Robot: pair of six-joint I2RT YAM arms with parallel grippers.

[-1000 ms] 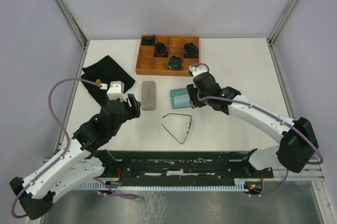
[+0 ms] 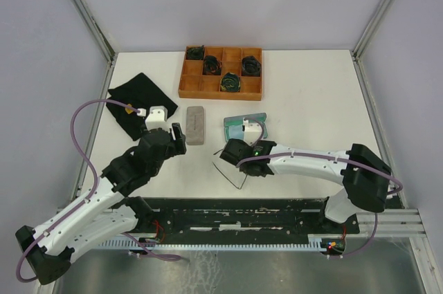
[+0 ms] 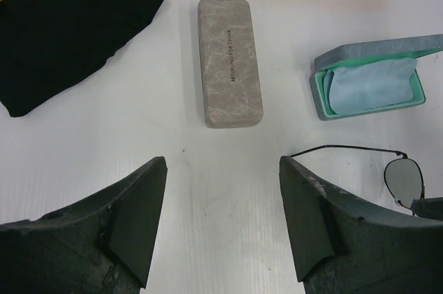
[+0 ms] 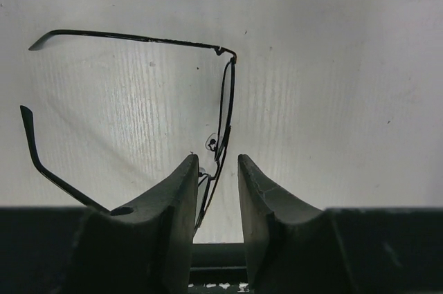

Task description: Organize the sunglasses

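Observation:
Thin black-framed sunglasses [image 4: 230, 93] lie unfolded on the white table, both temples spread toward the left in the right wrist view. My right gripper is over them, its fingers part open, with the frame near the bridge running between the fingers; whether either finger touches it I cannot tell. From above, the right arm covers much of the glasses, leaving one temple [image 2: 228, 176] visible. My left gripper stands open and empty over bare table. An open grey case [image 3: 370, 86] with teal lining holds a pale blue cloth. The closed grey case [image 3: 230, 62] lies left of it.
A wooden compartment box [image 2: 221, 95] at the back holds several dark items. Black cloth [image 2: 143, 106] lies at the left, with a small yellow object on it. The table's right side is clear.
From beside the open case, my right gripper has come toward the table's front and left, and is now over the sunglasses. The left arm has barely shifted.

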